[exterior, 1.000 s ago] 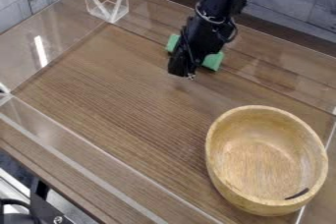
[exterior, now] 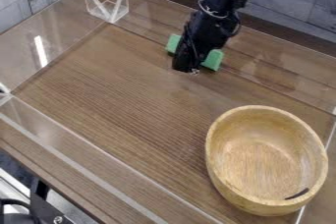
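Note:
My black gripper (exterior: 187, 59) hangs low over the upper middle of the wooden table, its fingers at the near side of a green object (exterior: 209, 57). The gripper looks shut; whether anything is between its fingers is too small to tell. The arm hides part of the green object.
A large tan bowl (exterior: 262, 143) takes up the lower right of the table. A small clear plastic V-shaped item stands at the back left. The left and middle of the table are clear.
My gripper has shifted slightly right and back, closer against the green object. The bowl has not moved.

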